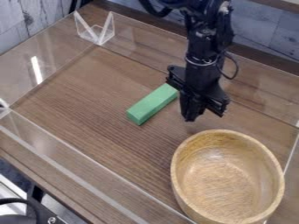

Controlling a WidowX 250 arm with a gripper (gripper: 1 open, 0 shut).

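My black gripper [187,103] hangs over the middle of the wooden table, fingers pointing down, just right of a green rectangular block [152,103] that lies flat. I cannot tell whether the fingers are open or shut. A large round beige bowl [228,201] sits at the lower right, below the gripper.
The table [82,114] is clear at the left. A small clear plastic V-shaped holder [96,26] is at the back left. Walls or panels border the back and right. A black cable shows at the lower left corner.
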